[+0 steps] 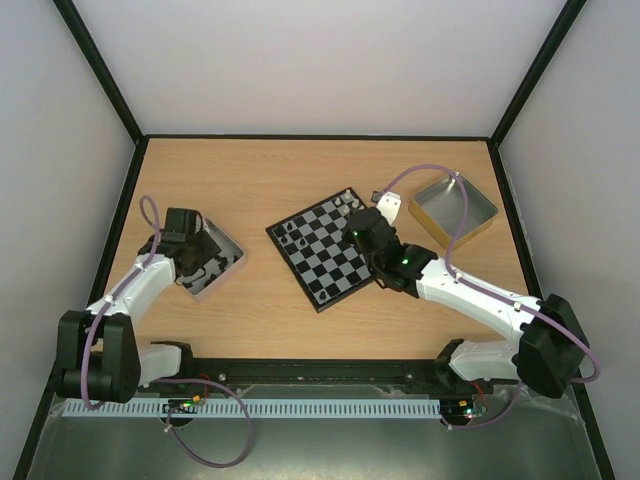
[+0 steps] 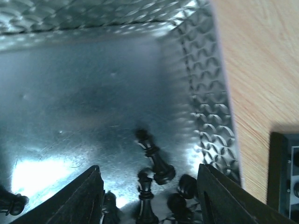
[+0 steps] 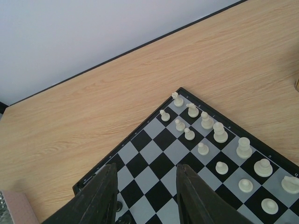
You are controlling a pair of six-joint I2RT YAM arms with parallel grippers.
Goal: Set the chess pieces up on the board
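Note:
My left gripper hovers open over the grey tray (image 2: 93,102) at the left, just above dark pieces, among them a lying piece (image 2: 154,156) and another (image 2: 145,200); nothing shows held. My right gripper is over the board's right side, fingers apart with nothing seen between. On the chessboard (image 1: 310,255), white pieces stand in rows along one side; a few dark pieces (image 3: 124,219) stand toward the other, partly hidden by the right fingers.
A second, empty-looking tray (image 1: 455,210) with a yellow rim sits at the back right. Bare table (image 1: 260,180) surrounds the board. The chessboard's dark edge shows beside the left tray in the left wrist view.

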